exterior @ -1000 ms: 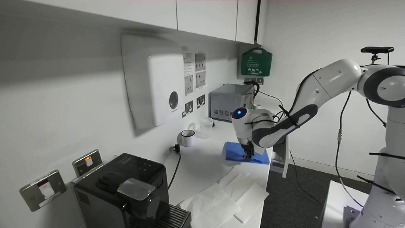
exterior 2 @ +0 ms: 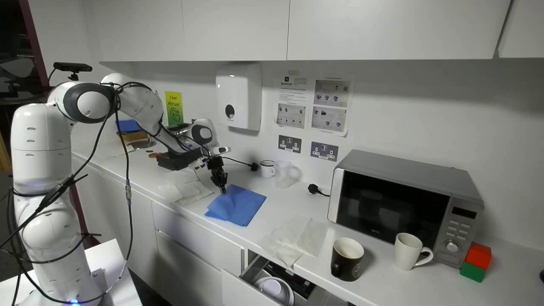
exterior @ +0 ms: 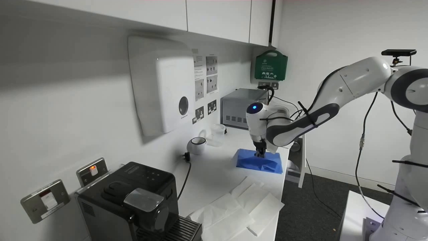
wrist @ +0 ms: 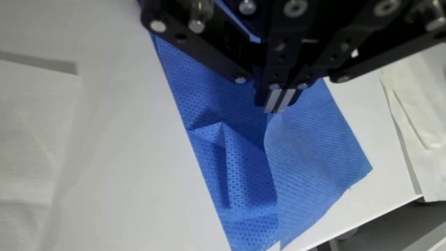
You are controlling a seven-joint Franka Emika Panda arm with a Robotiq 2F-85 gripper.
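Note:
A blue cloth (exterior 2: 236, 206) lies on the white counter, partly folded. In the wrist view, the blue cloth (wrist: 234, 175) shows a raised crease on one side and a lighter flap on the other. My gripper is shut, its two pale fingertips side by side above the cloth. A curved fold runs up to just below the tips; whether any cloth is caught between them cannot be made out. From outside, the gripper (exterior: 260, 155) points down over the cloth, and in the other exterior view the gripper (exterior 2: 223, 191) stands at the cloth's far edge.
White paper sheets (exterior: 240, 213) lie beside the cloth. A white mug (exterior 2: 267, 168) and a clear tub (exterior 2: 286, 174) stand near the wall. The microwave (exterior 2: 403, 204), a dark mug (exterior 2: 347, 259) and an open drawer (exterior 2: 275, 285) are farther along the counter.
My gripper has risen and shifted back, away from the paper sheets and towards the microwave end. The blue cloth has shifted slightly, and its creases look different.

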